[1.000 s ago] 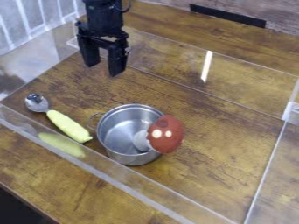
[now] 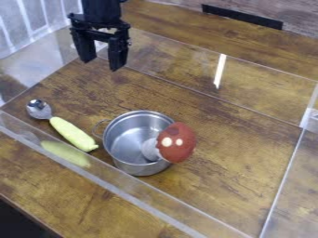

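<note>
The black robot gripper (image 2: 100, 56) hangs at the top left above the wooden surface, its two fingers apart with nothing seen between them. Below it stands a steel pot (image 2: 126, 143) holding a toy mushroom (image 2: 176, 139) with a spotted red cap and pale stem, tilted against the pot's right side. A yellow corn cob (image 2: 73, 133) lies left of the pot, and a metal spoon-like utensil (image 2: 40, 110) lies beyond its upper end.
Clear panels border the wooden table (image 2: 230, 112) on several sides, and a narrow white strip (image 2: 218, 72) shows at the right rear. The middle and right of the table are bare.
The gripper has moved slightly up and to the left in the view. The pot, mushroom, corn and utensil have not moved.
</note>
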